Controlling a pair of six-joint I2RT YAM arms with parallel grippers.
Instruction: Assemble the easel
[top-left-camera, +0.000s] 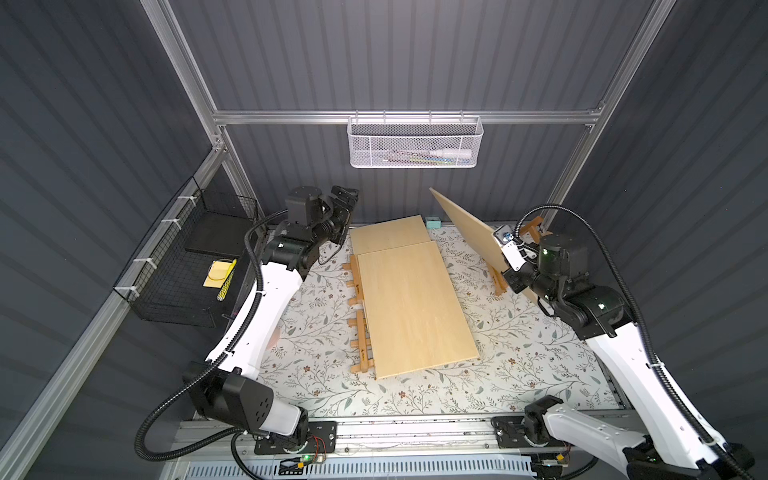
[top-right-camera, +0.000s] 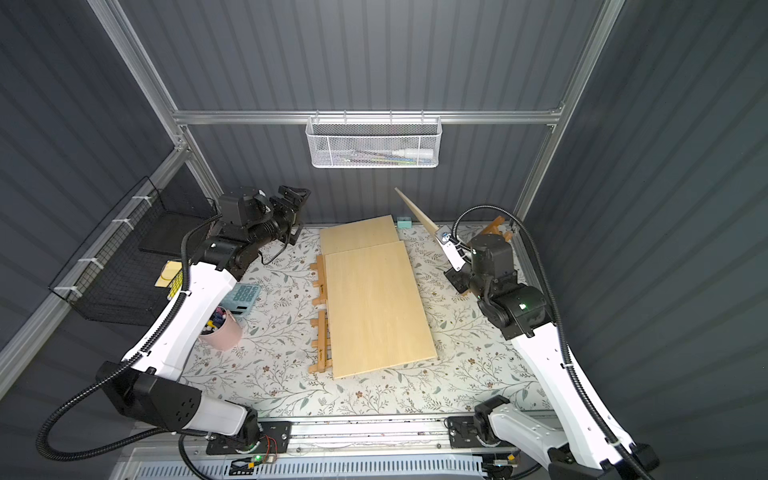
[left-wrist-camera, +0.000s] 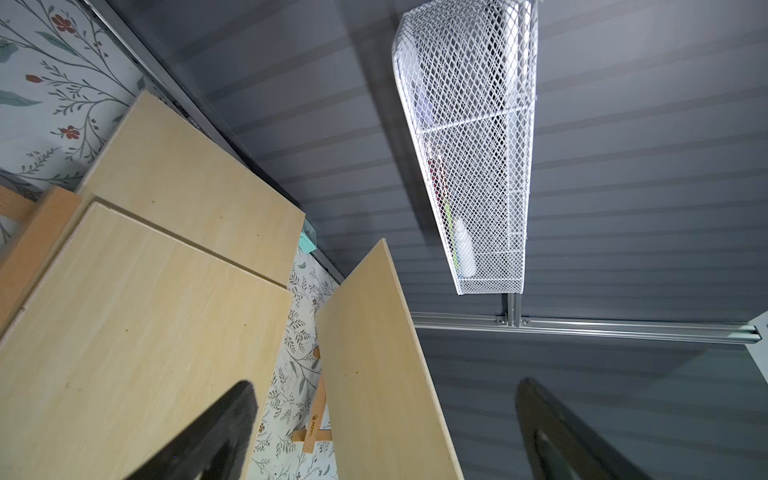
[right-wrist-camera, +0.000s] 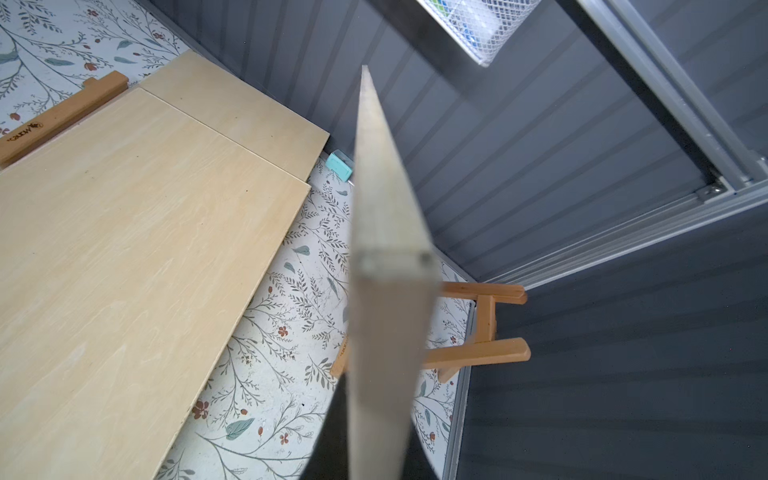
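Note:
A pale wooden board (top-left-camera: 472, 228) hangs raised and tilted on the right side, clear of the table's middle. My right gripper is shut on its edge; in the right wrist view the board stands edge-on between the fingers. Two more pale boards lie on the table: a large one (top-left-camera: 416, 312) overlapping another (top-left-camera: 392, 232) behind it. Brown slatted easel parts (top-left-camera: 362, 340) stick out under their left side. To the right, partly behind the raised board, is a brown easel frame (right-wrist-camera: 480, 352). Over the back left, my left gripper is open and empty.
A white mesh basket (top-left-camera: 416, 148) is fixed to the back wall. On the left are a black wire basket (top-left-camera: 180, 264), a pink pen cup (top-right-camera: 221, 329) and a calculator (top-right-camera: 241, 299). A small teal box (top-left-camera: 433, 222) sits at the back edge. Front cloth is clear.

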